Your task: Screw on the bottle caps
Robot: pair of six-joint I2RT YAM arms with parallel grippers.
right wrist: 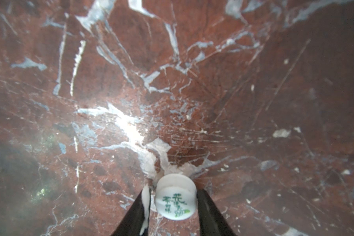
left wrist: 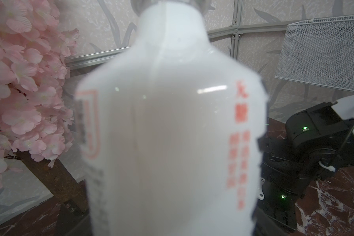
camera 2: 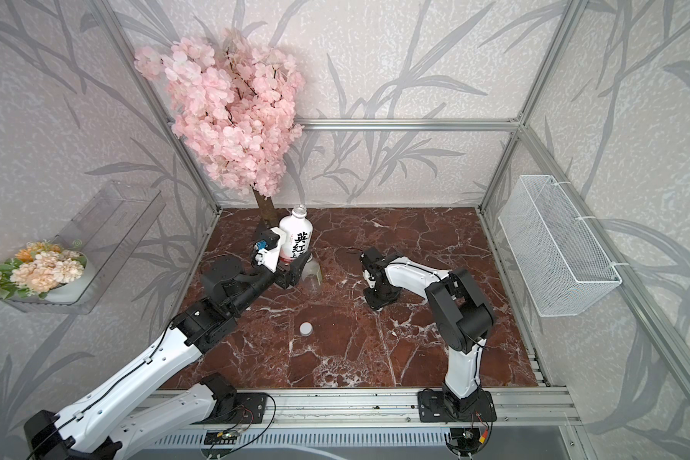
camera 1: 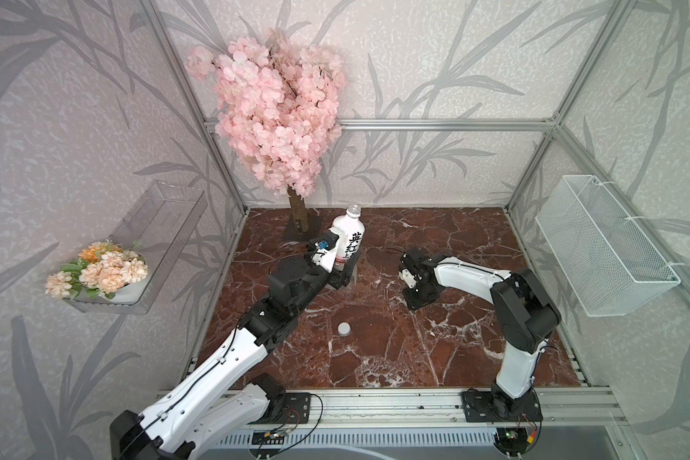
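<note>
My left gripper (camera 1: 339, 257) is shut on a white bottle (camera 1: 349, 227) with dark lettering, held upright at the left back. Its narrow neck (camera 2: 299, 211) shows a clear top with no coloured cap. The bottle's body fills most of the left wrist view. Low over the table, my right gripper is part open around a white cap (right wrist: 176, 196) with green lettering. The cap sits close to the right finger (right wrist: 204, 208), with a narrow gap towards the left one. A second white cap (camera 1: 344, 329) lies apart at the front centre.
A clear bottle (camera 2: 312, 273) stands behind the left fingers, partly hidden. The pink blossom tree (camera 1: 280, 107) rises close to the held bottle. A white mesh basket (camera 1: 605, 253) hangs on the right wall, and a flower shelf (camera 1: 157, 253) on the left. The back right of the table is free.
</note>
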